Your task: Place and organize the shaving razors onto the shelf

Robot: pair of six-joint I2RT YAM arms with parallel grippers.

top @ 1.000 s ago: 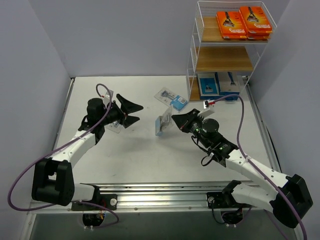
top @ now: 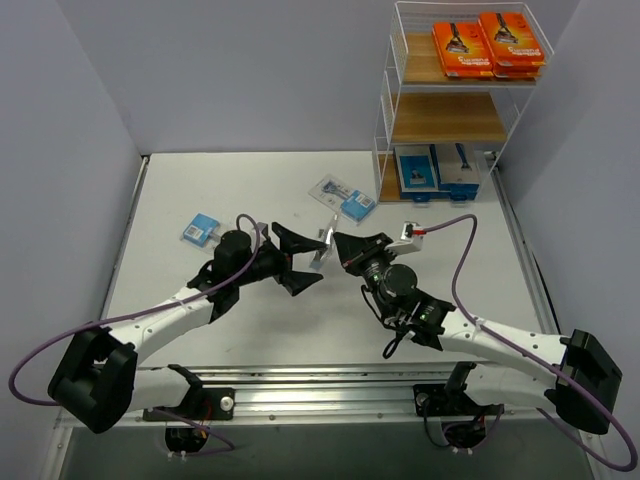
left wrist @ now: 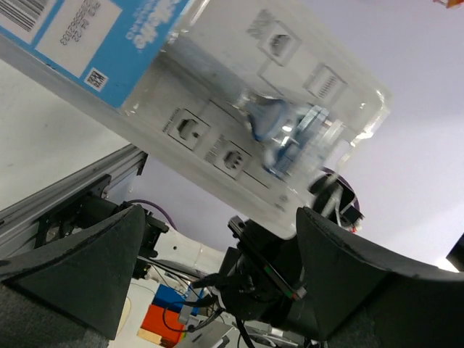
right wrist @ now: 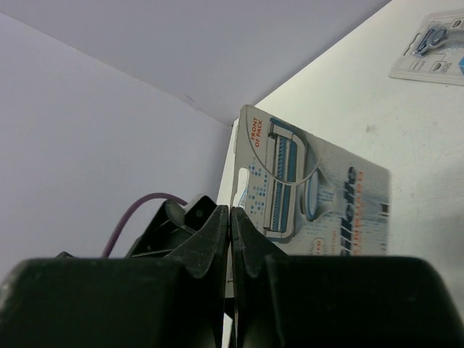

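Note:
A clear razor pack with a blue label [left wrist: 130,43] is held up off the table by one edge. My right gripper is shut on that edge, with the razor's printed card [right wrist: 312,192] standing beyond its fingertips. From the other side my left gripper [top: 321,262] is open, its fingers close to the pack [top: 328,238]; in the left wrist view the pack fills the space ahead of the spread fingers [left wrist: 80,264]. Whether they touch it, I cannot tell. Two more packs lie flat: one razor pack [top: 358,206] near the shelf, another [top: 201,229] at the left.
At the back right stands a wire shelf [top: 391,110]. Orange packs [top: 462,50] fill its top level, the wooden middle board [top: 448,118] is bare, and blue packs [top: 418,172] stand on the bottom level. The table's front centre is free.
My left gripper has come right and down, from well apart to right beside the held pack. My right gripper has shifted a little left with the pack, which has turned.

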